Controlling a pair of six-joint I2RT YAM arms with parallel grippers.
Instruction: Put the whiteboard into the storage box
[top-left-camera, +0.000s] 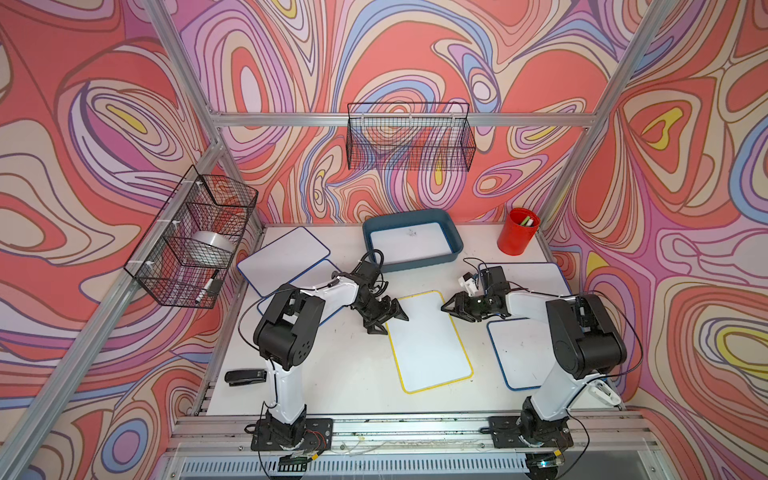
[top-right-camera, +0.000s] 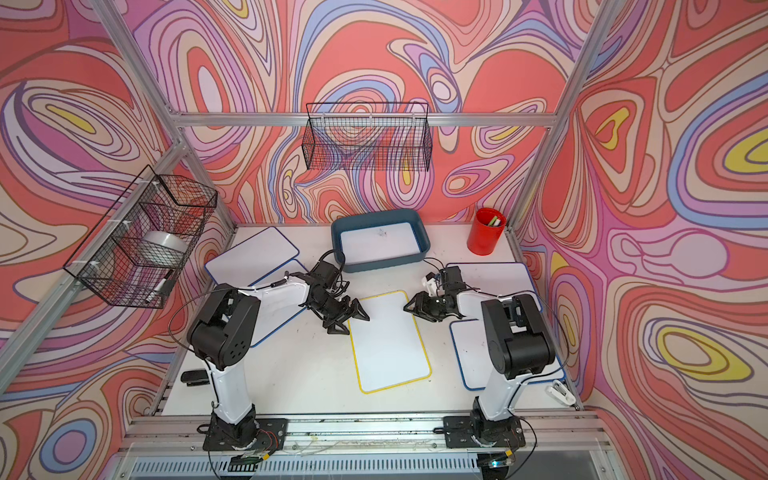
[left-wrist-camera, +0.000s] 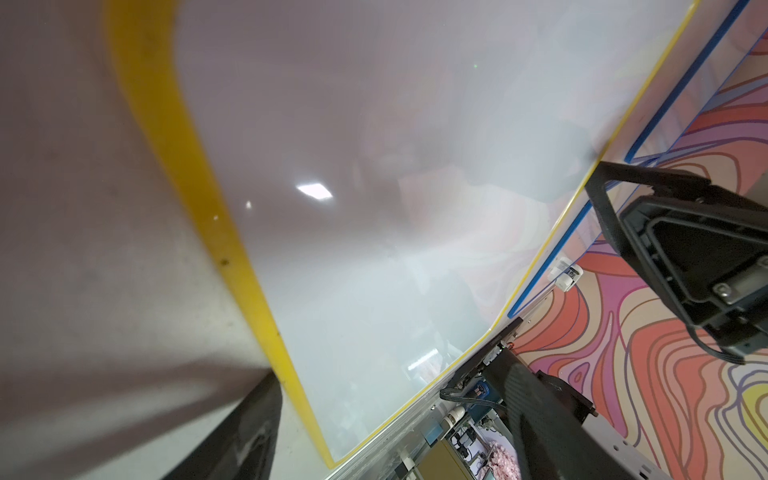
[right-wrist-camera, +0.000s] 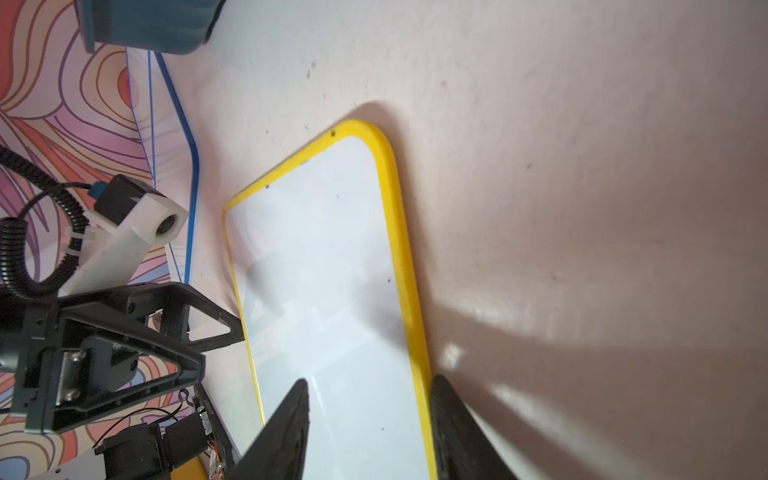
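A whiteboard with a yellow rim (top-left-camera: 429, 344) lies flat on the table between my grippers. My left gripper (top-left-camera: 385, 319) is at its left edge near the far corner, fingers apart; in the left wrist view they straddle the yellow edge low over it. My right gripper (top-left-camera: 457, 308) is open at the board's right edge, one finger close by the yellow rim (right-wrist-camera: 404, 288). The teal storage box (top-left-camera: 412, 260) stands behind the board, with a white, flat piece inside.
Blue-rimmed boards lie at left (top-left-camera: 284, 260) and right (top-left-camera: 516, 352). A red bucket (top-left-camera: 517, 236) stands at the back right, a black eraser (top-left-camera: 245, 376) at front left. Wire baskets hang on the frame.
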